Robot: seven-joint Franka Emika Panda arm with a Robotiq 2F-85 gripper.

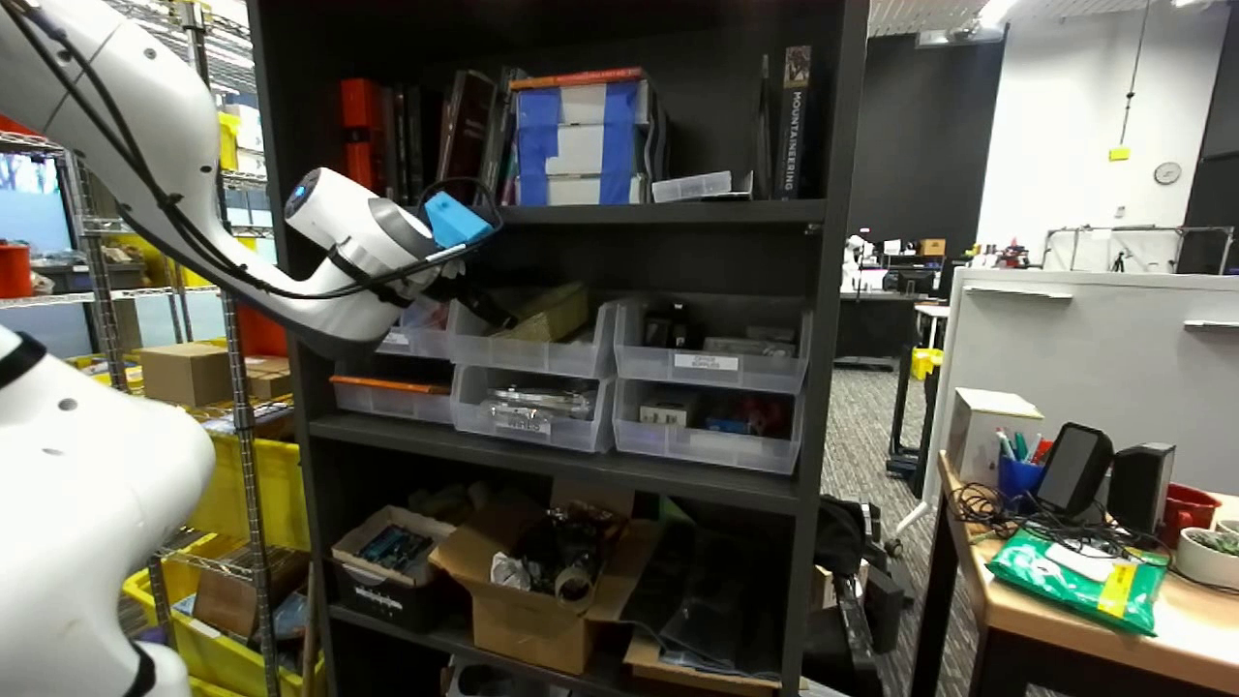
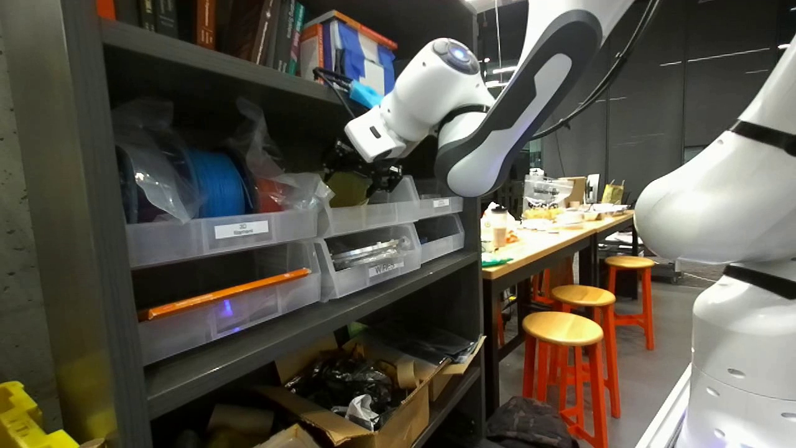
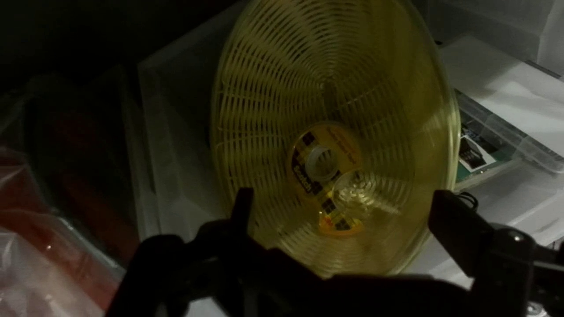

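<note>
A yellow woven basket (image 3: 275, 90) fills the middle of the wrist view, tilted inside a clear bin. Within it lies a roll of Scotch tape (image 3: 338, 142) in orange and clear packaging. My gripper is open in front of the basket's lower part, one finger toward each side and nothing held between them. In exterior view 1 the basket (image 1: 555, 314) shows in the upper middle bin, with the dark gripper just left of it. Exterior view 2 has the gripper (image 2: 365, 170) by the basket (image 2: 347, 190), partly covering it.
Clear bins stand side by side, such as the office supplies bin (image 1: 709, 362) and the filament bin (image 2: 239, 230). A shelf board (image 1: 726, 213) with books and boxes runs above. Plastic-wrapped red material (image 3: 47, 232) lies left of the basket.
</note>
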